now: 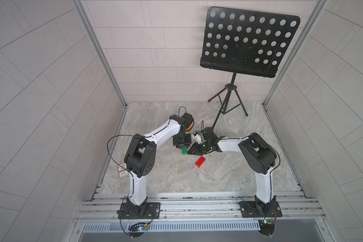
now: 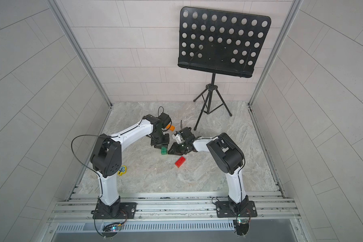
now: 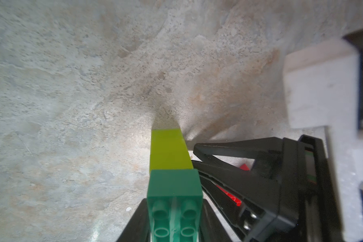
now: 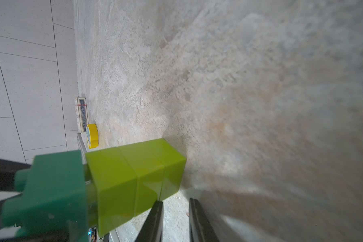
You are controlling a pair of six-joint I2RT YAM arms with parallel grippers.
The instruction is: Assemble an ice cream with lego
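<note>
My left gripper is shut on a dark green brick (image 3: 174, 183). Below that brick, a stack of lime green bricks (image 3: 169, 149) extends toward the floor. From the right wrist view, a narrow gap with stud-like parts shows between the dark green brick (image 4: 56, 185) and the lime stack (image 4: 141, 173). My right gripper stands open beside the stack's lower end, its fingers apart and nothing between them. Both grippers are close together in the top left view, with the dark green brick (image 1: 184, 150) just visible between them.
A red brick (image 1: 200, 161) lies in front of the right gripper. An orange piece (image 2: 170, 127) rests behind the grippers. Off to the left are a yellow piece (image 2: 122, 169) and a small box (image 1: 123, 171). A music stand (image 1: 250, 44) rises at the back; the front floor is largely clear.
</note>
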